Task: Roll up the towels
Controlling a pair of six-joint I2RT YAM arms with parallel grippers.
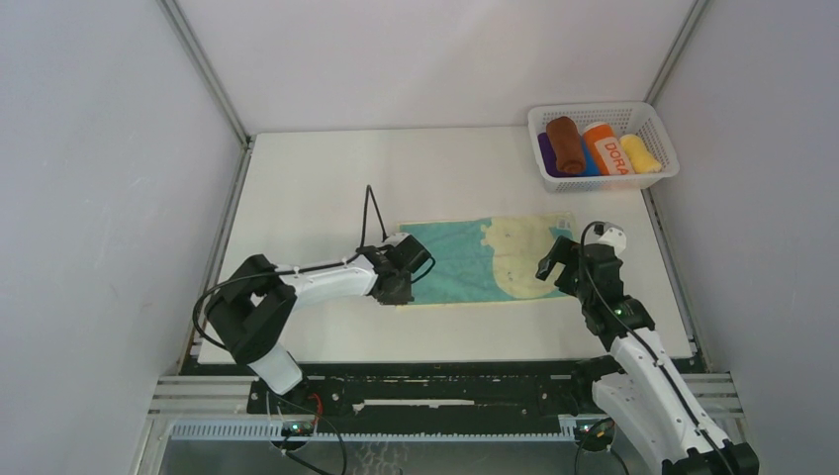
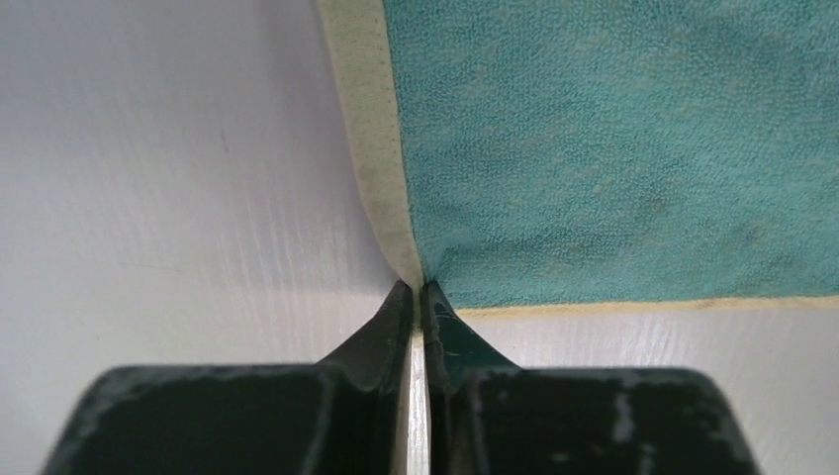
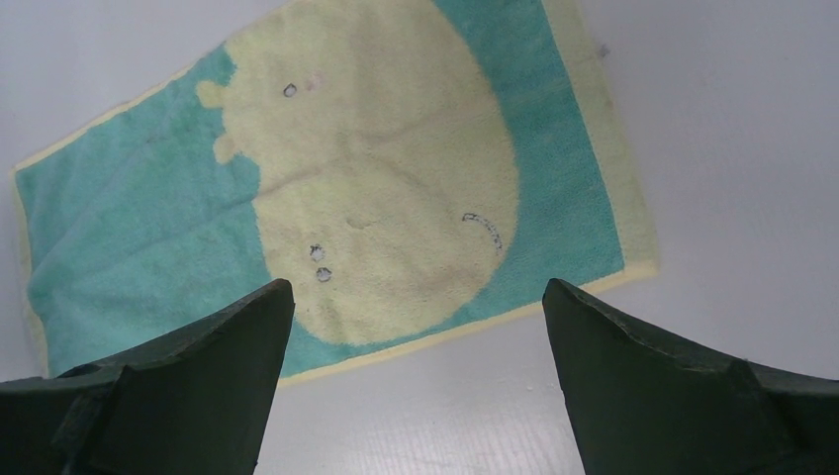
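Observation:
A teal towel [image 1: 455,259] with a cream bear figure lies flat and spread out on the white table. Its cream side hem [image 2: 358,124] runs down to the near-left corner, where the left wrist view shows my left gripper with its fingertips closed together on the corner, a thin strip of hem pinched between them. From above, the left hand covers that corner. My right gripper is open above the towel's right part, its fingers [image 3: 223,346] wide apart with nothing held.
At the back right of the table, a white basket [image 1: 605,184] contains a brown rolled towel [image 1: 565,145], an orange-and-white one [image 1: 605,148] and a yellow one [image 1: 639,153], among others. Bare table [image 1: 396,163] surrounds the spread towel.

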